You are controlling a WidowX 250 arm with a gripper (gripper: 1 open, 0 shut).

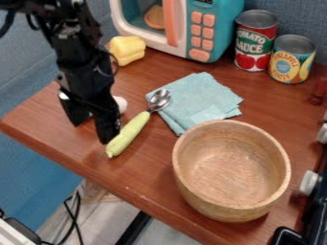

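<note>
My black gripper [92,117] hangs low over the left part of the wooden table, over a pale, partly hidden object [119,103]. Whether it is open or shut is hard to see. Just right of its fingers lies a long pale-green handled spoon [125,135], its metal head [159,99] toward the back. A folded light-blue cloth [201,103] lies beside it, and a wooden bowl [231,169] stands at the front right.
A toy microwave [179,24], two cans [255,43] [292,59] and a yellow object [126,49] are at the back. Black items line the right edge. The table's left front [57,129] is clear.
</note>
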